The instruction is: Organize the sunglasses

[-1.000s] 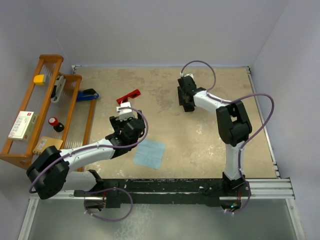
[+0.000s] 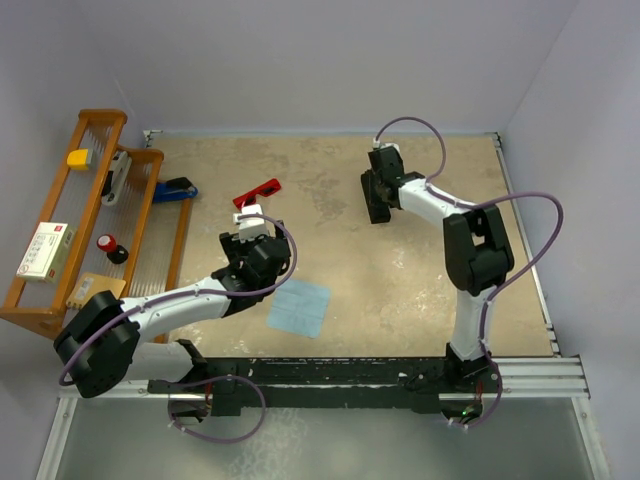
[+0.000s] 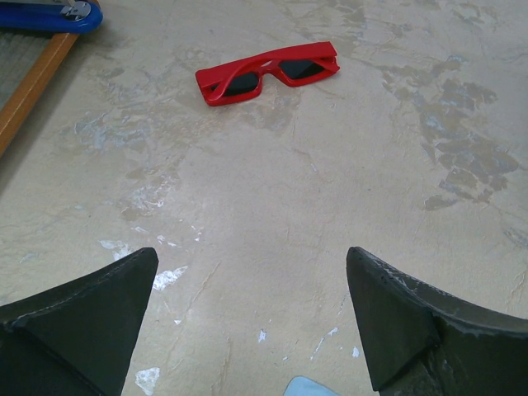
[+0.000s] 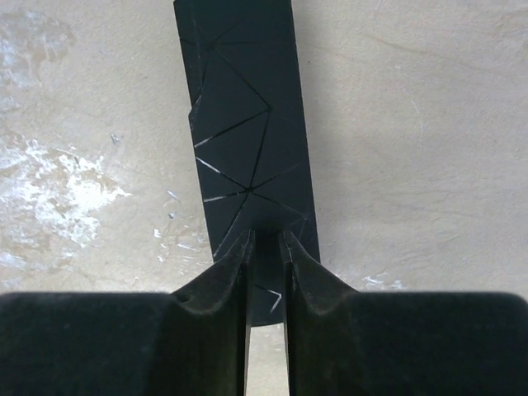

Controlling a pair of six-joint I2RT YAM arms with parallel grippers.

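Note:
Red sunglasses (image 3: 268, 73) with dark lenses lie on the table ahead of my left gripper. That gripper is open and bare table shows between its fingers. A long black case (image 4: 247, 124) with a creased surface lies at the back, right of centre. Directly over its near end is my right gripper, its fingertips close together with a narrow gap and nothing seen held in it. In the top view the right arm partly covers the case (image 2: 379, 213). The light blue cloth (image 2: 299, 306) lies flat, just in front of the left gripper.
A wooden rack (image 2: 75, 210) stands along the left side, holding a white box (image 2: 45, 251), a red-and-black item (image 2: 112, 248), a stapler-like item (image 2: 116, 178) and a blue item (image 2: 174, 190). Open table lies between the two arms.
My right gripper has shifted a little to the right over the black case. The case also appears slightly further right. The left arm, red sunglasses and cloth have stayed still.

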